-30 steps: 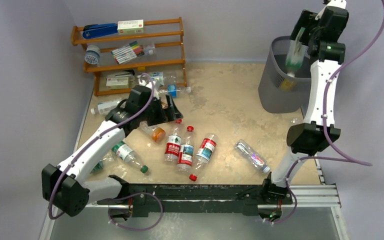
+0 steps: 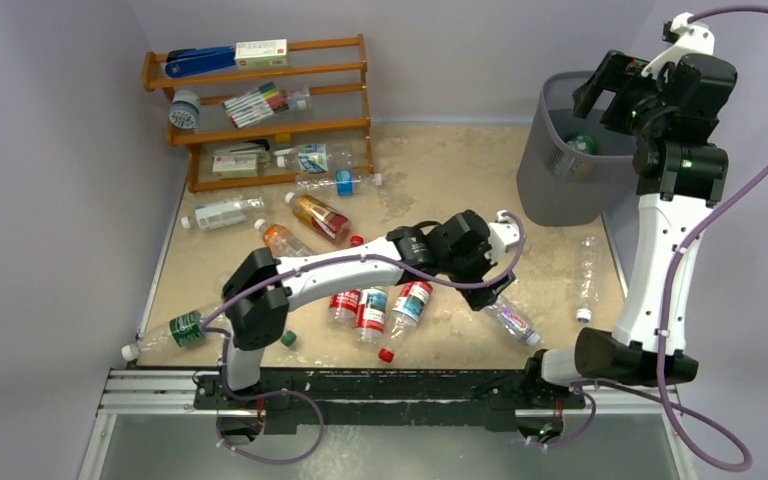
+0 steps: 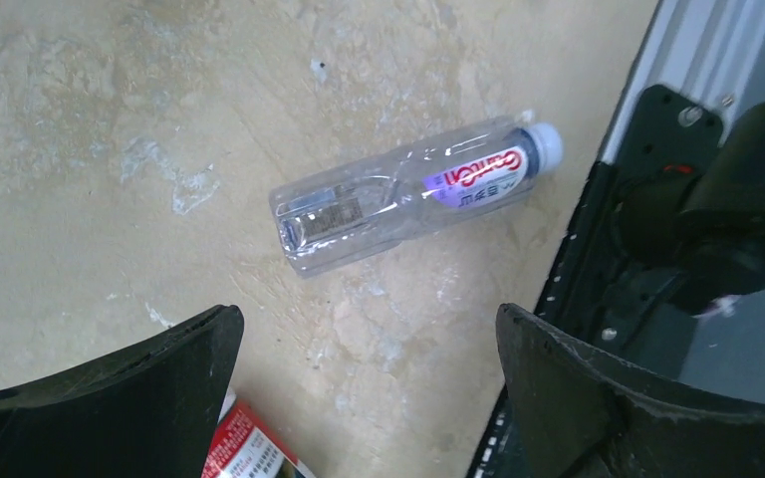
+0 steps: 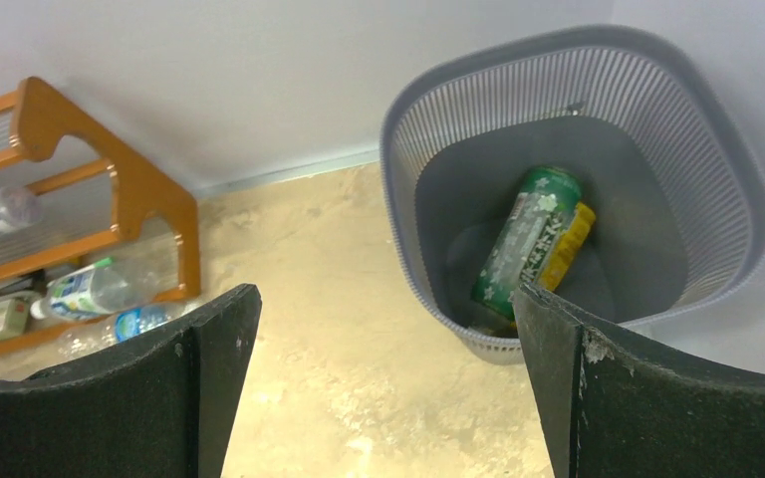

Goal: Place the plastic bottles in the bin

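My left gripper hangs open over a clear bottle with a purple label (image 3: 478,174) lying on the table at centre-right. My right gripper is open, high beside the grey bin (image 4: 398,179); inside lie a green bottle or can (image 4: 518,239) and something yellow. Red-label bottles (image 2: 410,305), amber bottles (image 2: 322,217), a green-label bottle (image 2: 188,330) and several clear bottles (image 2: 222,213) lie on the table. Another clear bottle (image 2: 588,275) lies in front of the bin.
A wooden rack (image 2: 365,70) at the back left holds boxes, markers, a jar and bottles. The floor left of the bin is clear. The black front rail (image 2: 410,380) edges the table.
My left arm has swung right from the left bottle group to the lone bottle. My right gripper has risen away from the bin; the green object it carried is out of its fingers.
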